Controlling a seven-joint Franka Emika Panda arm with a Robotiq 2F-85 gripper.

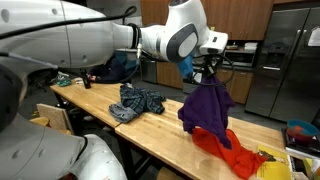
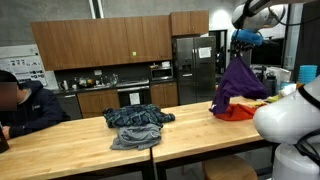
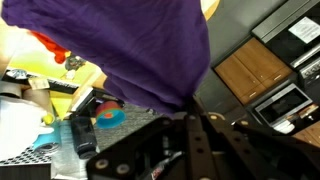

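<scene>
A purple cloth [image 1: 208,105] hangs from my gripper [image 1: 207,70], which is shut on its upper end, over the wooden table. In the wrist view the cloth [image 3: 140,45] runs from the fingertips up across the picture. Its lower end hangs in front of a red cloth [image 1: 238,157] on the table; whether they touch is unclear. In the second exterior view the purple cloth [image 2: 235,80] hangs long and narrow below the gripper at the right.
Dark and grey cloths [image 1: 135,102] lie in a pile on the table's other side. Beyond the red cloth are a yellow item [image 1: 273,168] and several containers, including a blue-rimmed one [image 1: 300,130]. Bare tabletop [image 2: 195,125] separates pile and red cloth. A person [image 2: 40,110] sits at the far left.
</scene>
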